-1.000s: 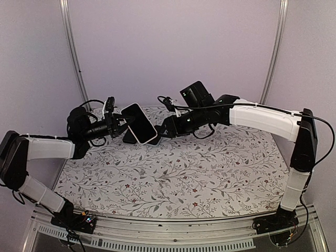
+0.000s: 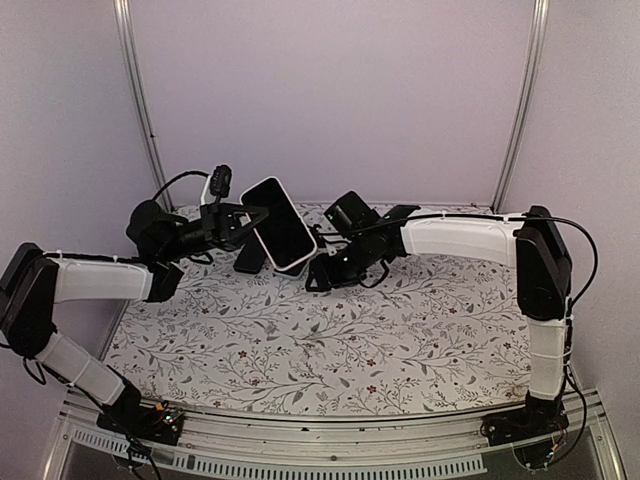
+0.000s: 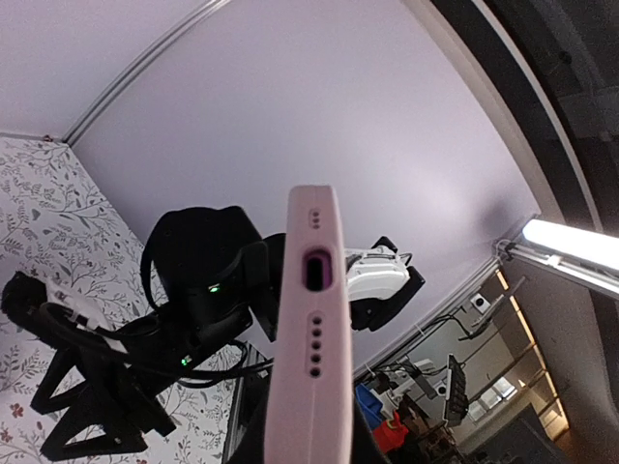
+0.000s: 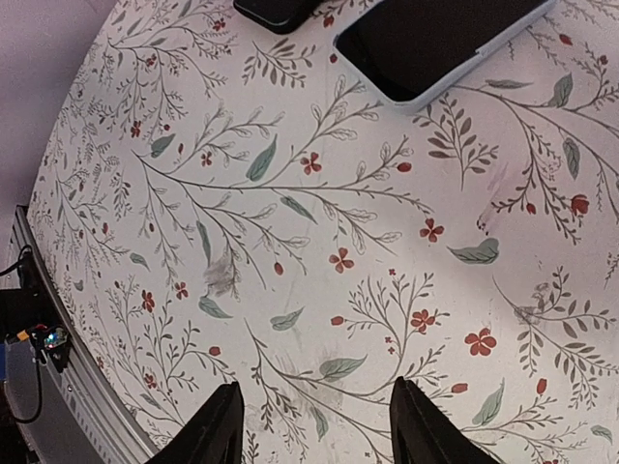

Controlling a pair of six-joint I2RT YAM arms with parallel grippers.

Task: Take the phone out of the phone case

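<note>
A pale pink cased phone [image 2: 282, 225] is held up in the air, screen toward the top camera, with my left gripper [image 2: 240, 215] shut on it. The left wrist view shows its bottom edge [image 3: 309, 387] with port and holes, hiding the fingertips. My right gripper [image 2: 320, 270] is low to the right of the phone; in the right wrist view its fingers [image 4: 222, 425] are apart with only the patterned tabletop between them.
Behind the arms a dark phone-like object [image 2: 250, 257] lies on the table [image 2: 330, 350], beside another phone with a light rim [image 4: 435, 48]. The front and right of the tabletop are clear.
My left gripper has raised the phone and moved it slightly right. My right gripper has moved lower and a little left.
</note>
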